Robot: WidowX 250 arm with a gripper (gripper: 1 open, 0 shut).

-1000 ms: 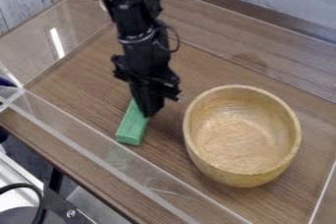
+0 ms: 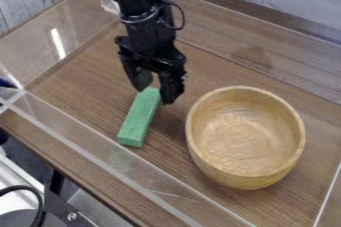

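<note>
A green bar (image 2: 139,118), long and flat, lies on the wooden table at left of centre, slanting toward the front. My black gripper (image 2: 154,83) hangs just above and behind its far end, open, with its fingers pointing down. A large round wooden bowl (image 2: 245,136) sits to the right of the bar.
The table (image 2: 253,42) is bare behind the bowl and to the left of the arm. Clear strips run along the lower left edge (image 2: 67,141), with black cables beyond it at the bottom left corner.
The arm has moved up from low over the green bar to above the green bar's far end. A second ago it was lower over the bar. The bar and bowl look unmoved.
</note>
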